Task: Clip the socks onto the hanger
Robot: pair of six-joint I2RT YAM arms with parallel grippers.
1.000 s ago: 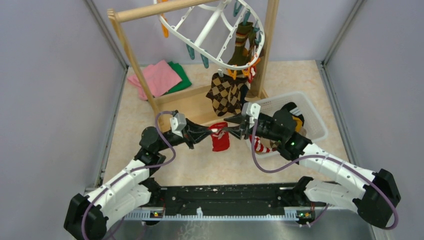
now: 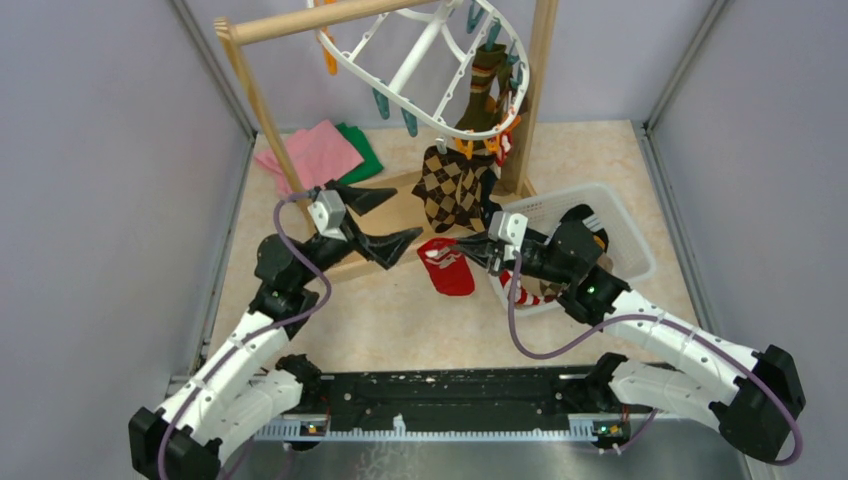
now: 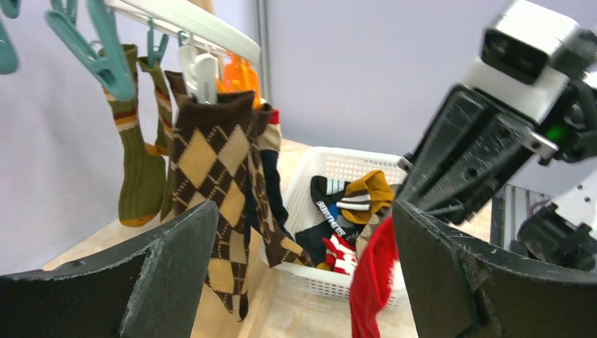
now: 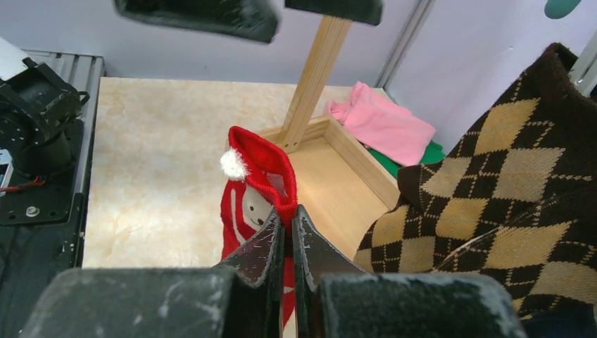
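Note:
My right gripper is shut on the cuff of a red sock (image 2: 452,272) with a white pompom, which hangs from its fingertips in front of the frame. My left gripper (image 2: 405,214) stands open and empty, up and left of that sock. Above, the white oval hanger (image 2: 404,75) carries teal and orange clips (image 3: 112,70), with olive striped socks (image 2: 486,70) and brown argyle socks (image 2: 450,185) clipped along its right part.
A white basket (image 2: 625,230) of mixed socks sits at the right. Pink cloth (image 2: 310,150) and green cloth (image 2: 355,165) lie at the back left. The wooden frame's base (image 2: 380,205) lies beneath the hanger; the front table is clear.
My left gripper has let go of the red sock, opened and moved up and back to the left. The sock now hangs from my right gripper, which barely moved.

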